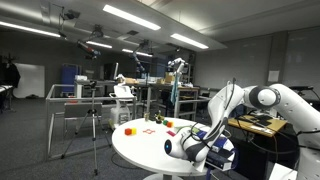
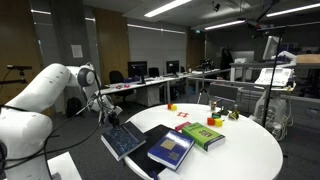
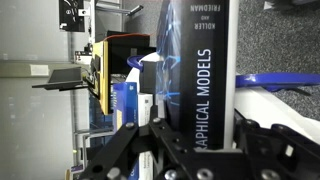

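In the wrist view a thick dark book (image 3: pixel 200 50), its spine lettered "GRAPHICAL MODELS", is pinched between the fingers of my gripper. Exterior view 2 has the same dark book (image 2: pixel 124 141) hanging tilted under my gripper (image 2: pixel 110 121), at the left of the white table. To its right a blue book (image 2: pixel 171 148) lies flat, with a green book (image 2: pixel 203 137) behind it. Small in exterior view 1, my gripper (image 1: pixel 200 148) is low near the table's right side; the fingers are not clear there.
The round white table (image 2: pixel 235 160) is bare on its right side. Red and yellow blocks (image 2: pixel 215 122) sit toward the back. A tripod (image 1: pixel 95 120) stands on the floor beyond the table. Blue pieces (image 3: pixel 270 78) show beside the book in the wrist view.
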